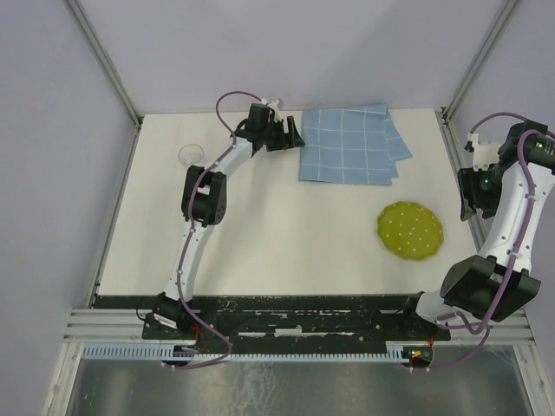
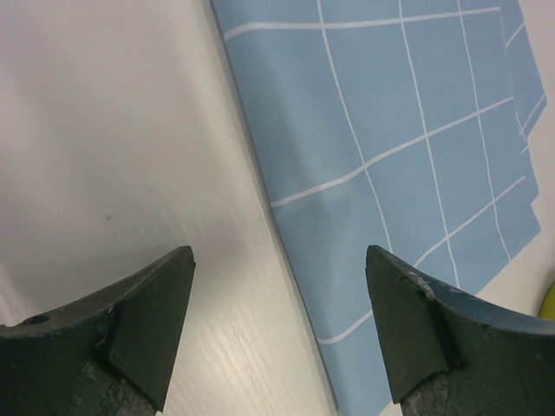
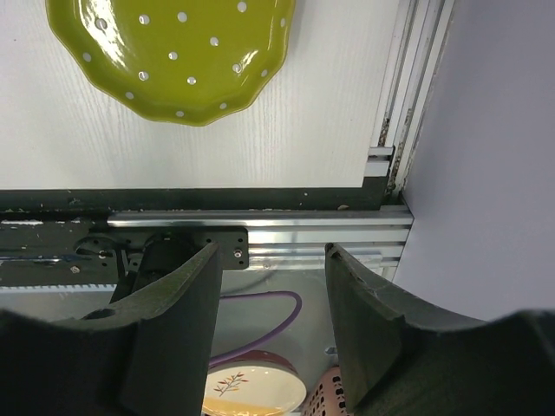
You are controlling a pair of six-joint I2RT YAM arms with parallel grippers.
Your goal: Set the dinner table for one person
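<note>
A blue cloth with white lines [image 1: 347, 147] lies at the back of the white table, its right side folded or overlapped. My left gripper [image 1: 290, 135] hovers at the cloth's left edge, and in the left wrist view its fingers [image 2: 143, 321] stand apart with nothing between them. A green plate with white dots [image 1: 409, 230] rests on the right half of the table, below and right of the cloth. Off the table's right edge, my right gripper [image 1: 469, 198] is open and empty; in the right wrist view the plate [image 3: 178, 56] appears ahead of its fingers [image 3: 186, 325].
A clear glass [image 1: 191, 155] stands at the back left. Bare table surface [image 1: 295, 243] fills the middle and front. Beyond the front edge, the right wrist view shows a patterned bowl [image 3: 253, 390] and a pink perforated basket [image 3: 326, 399]. Walls border both sides.
</note>
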